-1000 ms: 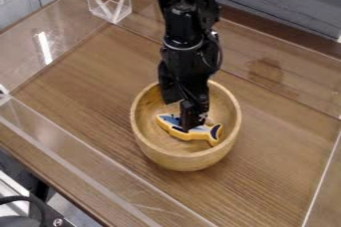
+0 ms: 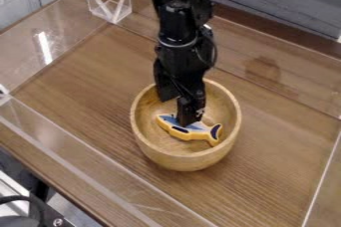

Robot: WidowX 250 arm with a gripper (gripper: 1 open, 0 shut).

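Observation:
My black gripper reaches down from the top centre into a round tan bowl, its lower parts over the bowl's back half. A yellow object with blue and white parts lies on the bowl's floor, just below and in front of the fingertips. The gripper is open; whether its tips touch the object is hard to tell.
The bowl stands on a wooden table. A clear plastic container is at the back left. Black cables lie at the lower left, off the table's edge. The table on both sides of the bowl is clear.
The gripper has shifted very slightly within the bowl. The bowl and the yellow object look unmoved.

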